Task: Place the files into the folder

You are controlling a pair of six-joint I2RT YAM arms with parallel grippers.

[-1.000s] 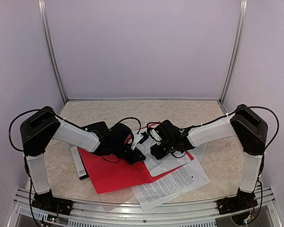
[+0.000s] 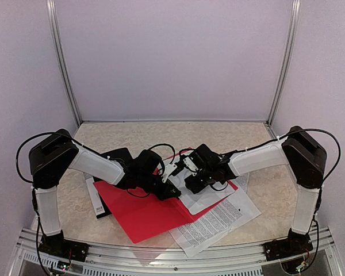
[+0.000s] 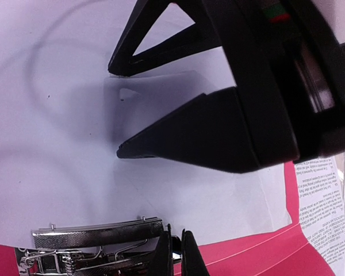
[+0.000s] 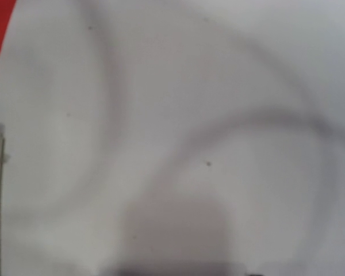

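The red folder (image 2: pixel 132 213) lies open, white sheets (image 2: pixel 204 198) on its right half. My left gripper (image 2: pixel 171 193) is low at the metal ring clip (image 3: pixel 98 233) by the fold; in the left wrist view its fingertips (image 3: pixel 184 247) look shut, with nothing clearly between them. My right gripper (image 2: pixel 192 184) is down on the white sheets; what is between its fingers is hidden. The right wrist view shows mostly white paper (image 4: pixel 218 86), with red folder at the top left. Printed sheets (image 2: pixel 213 230) lie under and in front of the folder.
A black binder (image 2: pixel 98 198) lies under the folder's left side. Bare table is free at the back and at both sides. Walls enclose the back and sides, and a metal rail runs along the front.
The folder and printed sheets have turned counterclockwise, their front ends swinging right. Both arms have moved slightly right with them.
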